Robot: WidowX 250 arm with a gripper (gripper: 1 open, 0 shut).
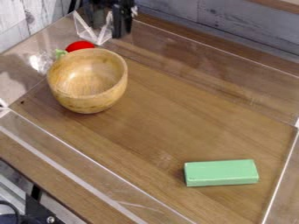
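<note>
The gripper (pixel 117 19) is at the top of the camera view, dark and partly cut off by the frame edge, above and behind a wooden bowl (pixel 87 92); its finger state is hard to make out. A red round object (pixel 79 45), with something small and green beside it, lies just behind the bowl at its upper left. A mint-green block (pixel 221 172) lies flat at the front right of the wooden table (pixel 176 114).
The middle and back right of the table are clear. Whitewashed plank walls (pixel 233 31) stand behind and at the left. The table's front left edge drops off to a dark area.
</note>
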